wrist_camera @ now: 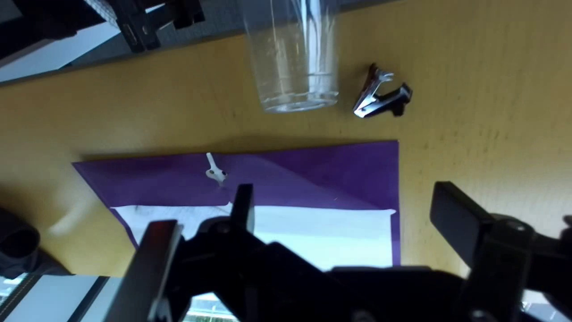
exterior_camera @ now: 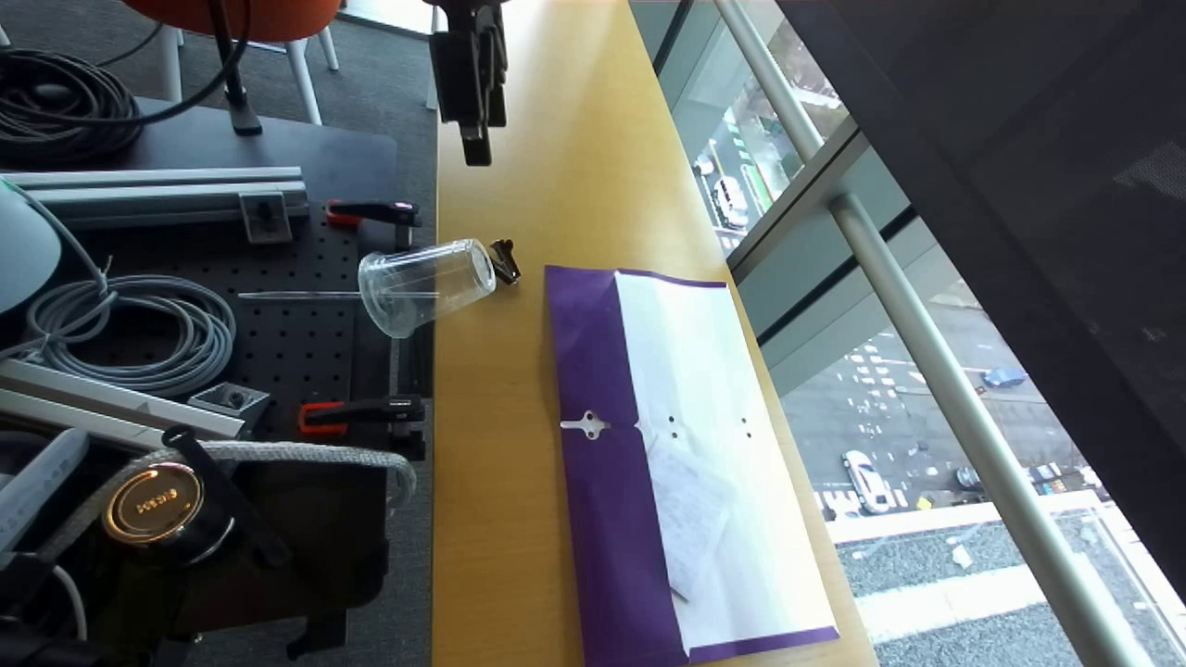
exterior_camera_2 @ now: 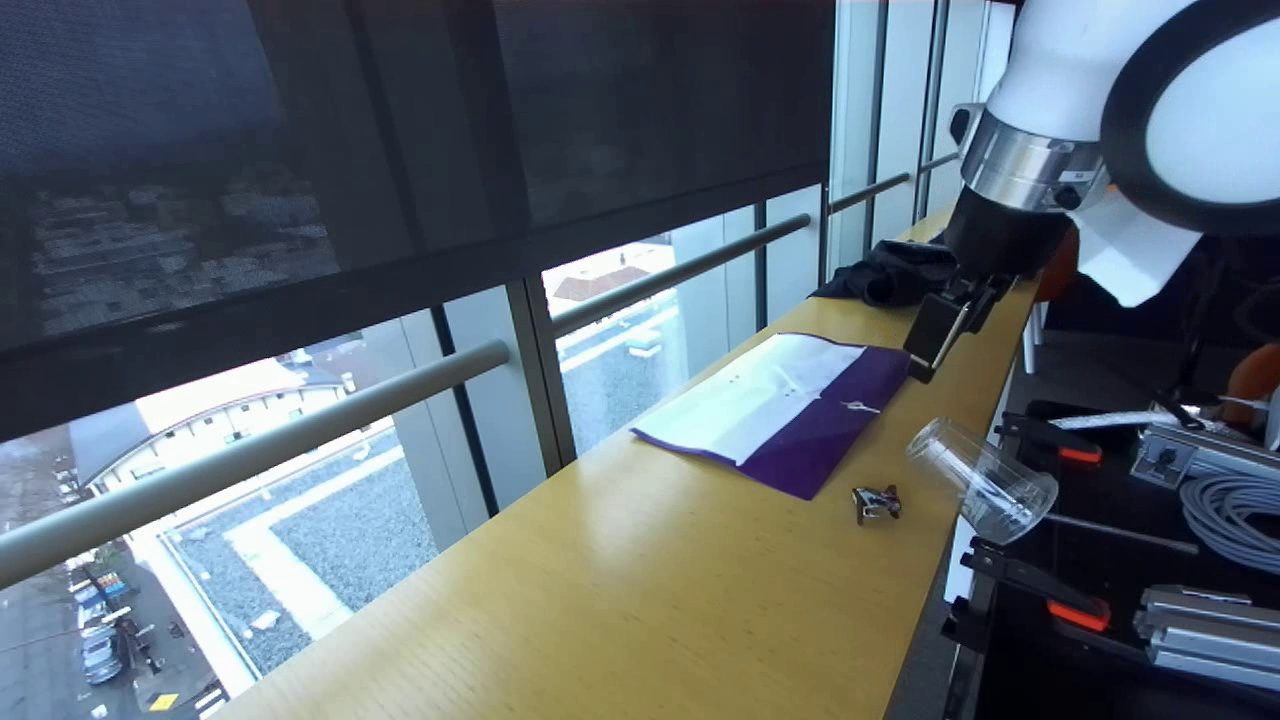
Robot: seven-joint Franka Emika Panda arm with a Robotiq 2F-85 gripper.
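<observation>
A clear plastic cup (exterior_camera: pixel 428 283) lies on its side at the table edge, its mouth out past the edge and a thin clear rod (exterior_camera: pixel 300 295) sticking out of it. Beside the cup's base sits a small dark staple remover (wrist_camera: pixel 381 96). A purple folder (exterior_camera: pixel 606 500) lies open on the table, white paper (exterior_camera: pixel 712 445) covering part of it. My gripper is open above the table, and its fingers are wide apart with nothing held. In exterior view 1 it appears at the top, partly cut off.
Along one side of the table (exterior_camera_2: pixel 672 600) run windows and a metal rail (exterior_camera: pixel 945 367). The other side borders a black cart with coiled cable (exterior_camera: pixel 133 333) and red-tipped clamps (exterior_camera: pixel 356 415). Dark cloth (exterior_camera_2: pixel 888 270) lies farther along the table.
</observation>
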